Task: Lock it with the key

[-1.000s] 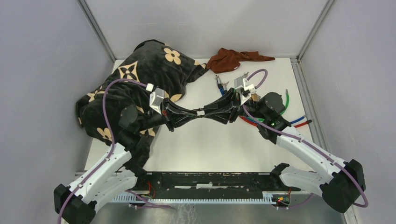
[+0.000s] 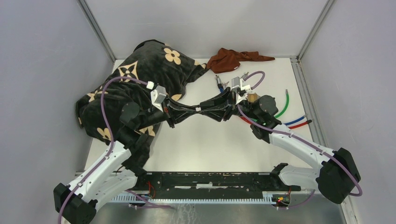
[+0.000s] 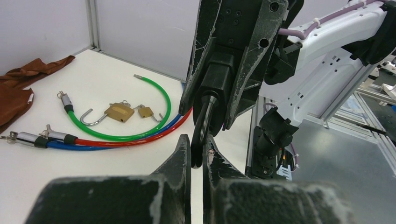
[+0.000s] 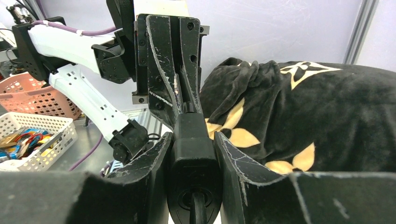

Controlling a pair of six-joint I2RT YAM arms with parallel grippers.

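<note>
My grippers meet face to face above the middle of the table. In the right wrist view, the black lock body sits between the pads of my right gripper, which is shut on it; its near end shows a round recess with a bar in it. Seen from the left wrist, a thin dark glossy piece runs from the lock into my left gripper, shut on that piece. Whether this is the key or the shackle I cannot tell. In the top view the fingertips hide the lock.
Brass padlocks and green, red and blue cable locks lie on the right of the table. A brown cloth is at the back, a dark flowered blanket at the left. The table's front middle is clear.
My left arm has hardly moved.
</note>
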